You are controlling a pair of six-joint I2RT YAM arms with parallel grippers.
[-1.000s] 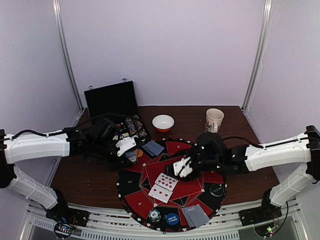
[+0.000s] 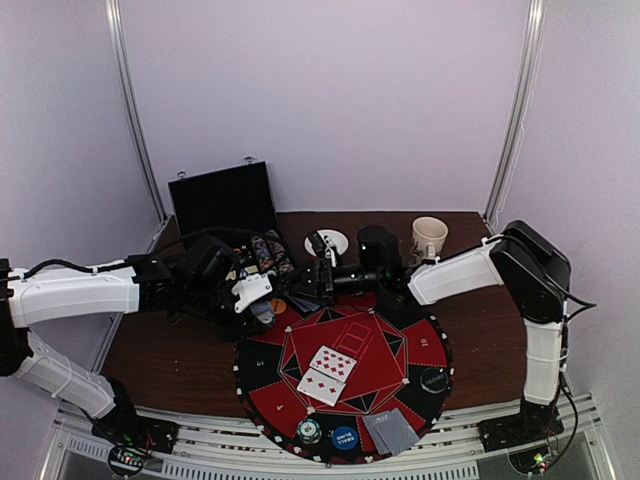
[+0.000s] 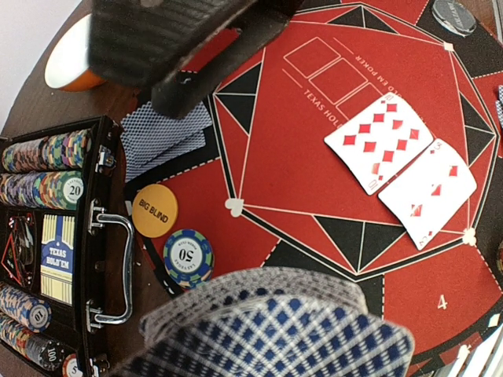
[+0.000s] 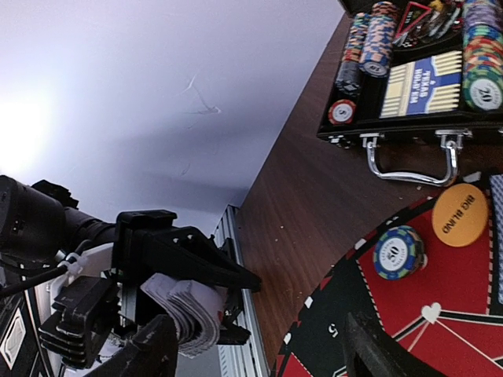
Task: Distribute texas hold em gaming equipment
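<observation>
My left gripper is shut on a deck of cards, whose blue checked back (image 3: pixel 291 338) fills the bottom of the left wrist view. My right gripper is open, its fingers spread at the bottom of the right wrist view with nothing between them. From above, it hovers by the two face-down cards (image 3: pixel 161 137) beside the chip case. Two face-up diamond cards (image 2: pixel 332 363) lie side by side near the mat's centre. The orange Big Blind disc (image 3: pixel 155 210) and a 50 chip stack (image 3: pixel 189 258) sit near the mat edge.
The open chip case (image 3: pixel 98 236) stands at the back left, close to both arms. Behind are a bowl (image 2: pixel 328 240) and a mug (image 2: pixel 429 236). Along the front of the mat lie chips (image 2: pixel 309 431), a blue blind disc (image 2: pixel 344 438) and face-down cards (image 2: pixel 391 431).
My right arm has swung from over the mat's centre toward the chip case. The left arm and the face-up cards have stayed put.
</observation>
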